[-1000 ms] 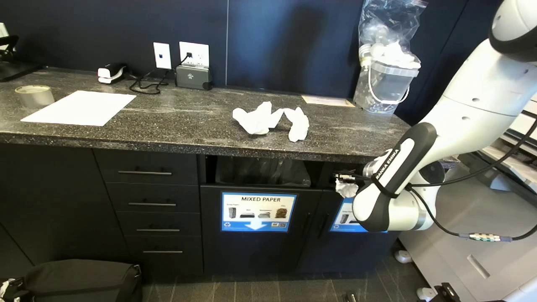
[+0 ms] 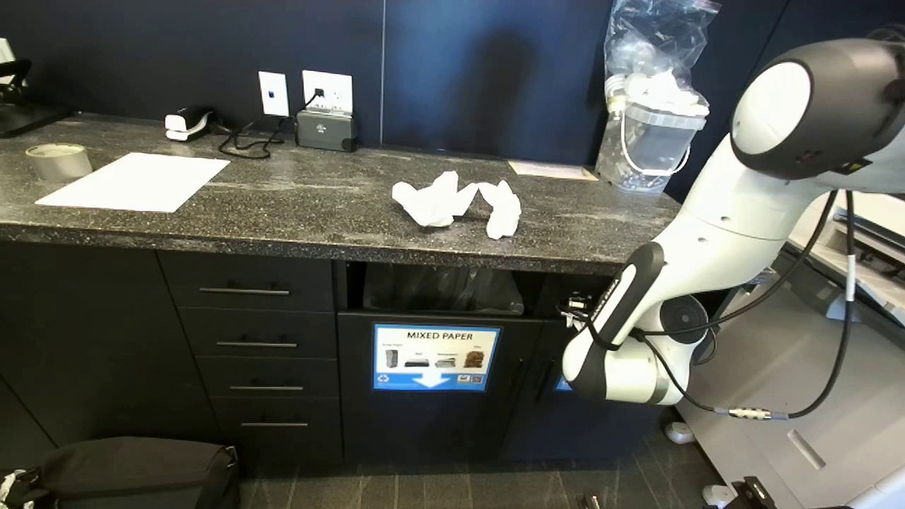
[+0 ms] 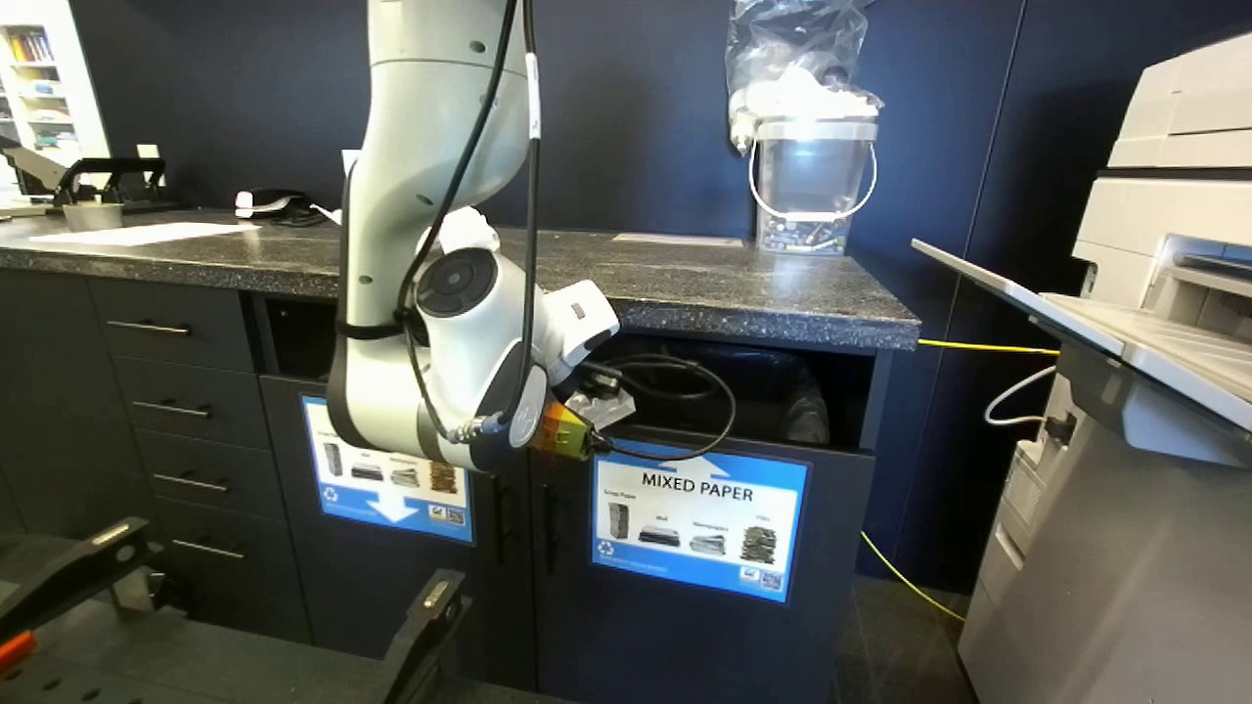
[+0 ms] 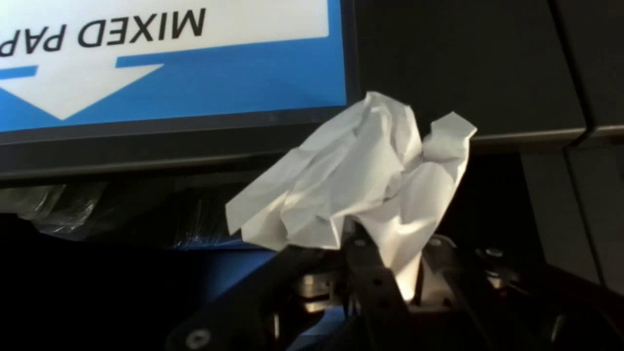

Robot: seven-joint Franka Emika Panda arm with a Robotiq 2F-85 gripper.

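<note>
A crumpled sheet of white paper spreads out from my gripper, which is shut on its lower part. In the wrist view the paper overlaps the front edge of the right bin opening, beside the MIXED PAPER sign. Exterior view 2 shows the paper at the left end of that right bin opening, under the counter edge; whether it is inside the opening I cannot tell. Two more crumpled white papers, one left and one right, lie close together on the counter.
The dark speckled counter overhangs the openings. Its top carries a flat white sheet, a tape roll and a clear bucket. A left bin opening lies alongside. A printer stands to the right; cables hang around my arm.
My arm has shifted left and a little lower in exterior view 1. The held paper, visible there a second ago, is now largely hidden by the arm. The counter papers have stayed put.
</note>
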